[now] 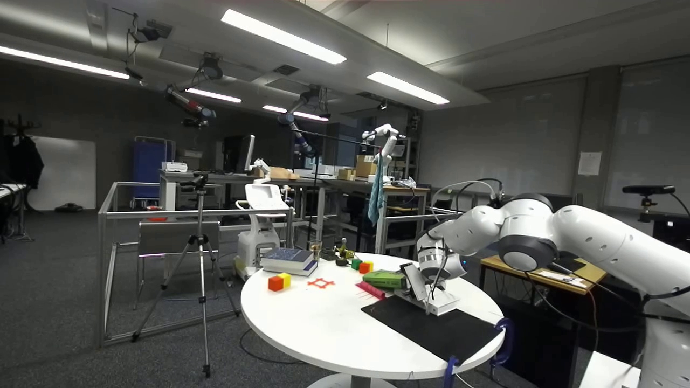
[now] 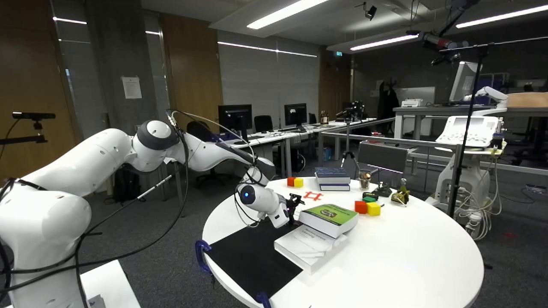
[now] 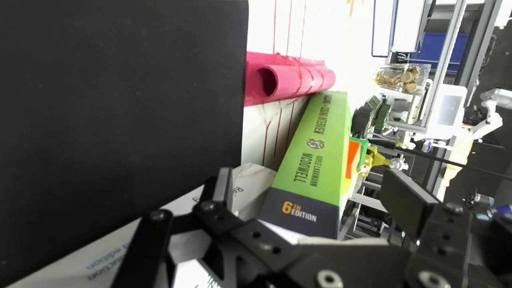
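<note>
The thick green book (image 2: pixel 331 213) lies on top of a white book (image 2: pixel 303 247) on the round table. Its green spine and dark "6th Edition" end show in the wrist view, as seen between my gripper's spread fingers (image 3: pixel 223 189). My gripper (image 2: pixel 293 206) is open, tilted sideways beside the left end of the stack. Whether a finger touches either book cannot be told. A pink roll (image 3: pixel 300 81) lies just beyond the green book, along the edge of the black mat (image 3: pixel 120 96).
Red and yellow blocks (image 2: pixel 367 207) with a green one stand behind the books. A stack of blue books (image 1: pixel 289 260), an orange-red frame (image 1: pixel 321 283) and another block pair (image 1: pixel 279 281) are farther off. Clamps (image 2: pixel 203 255) hold the mat's edge. The table's front left (image 1: pixel 310 330) is clear.
</note>
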